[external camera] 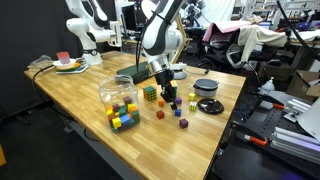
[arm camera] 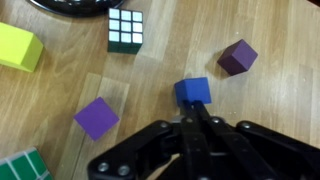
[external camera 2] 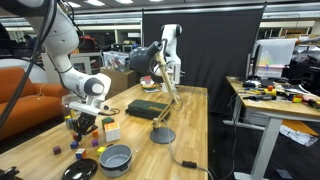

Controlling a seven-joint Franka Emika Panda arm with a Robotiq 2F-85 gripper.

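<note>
A blue cube [arm camera: 193, 91] lies on the wooden table in the wrist view, just beyond the fingertips of my gripper. The same cube [external camera: 178, 113] seems to lie on the table in exterior view 1, with the gripper [external camera: 171, 97] above it and a little to the left. How far the fingers stand apart is hard to make out, and nothing shows clearly between the dark fingers. Around the blue cube are a dark purple cube [arm camera: 237, 57], a purple cube [arm camera: 97, 117] and a patterned cube [arm camera: 125, 30].
A clear bin [external camera: 121, 97] of coloured blocks stands left of the arm. A black plate [external camera: 209, 106] and a grey pot [external camera: 206, 86] stand to the right. A yellow block [arm camera: 17, 45] and a green patterned cube [arm camera: 23, 165] lie at the wrist view's left. The front of the table is clear.
</note>
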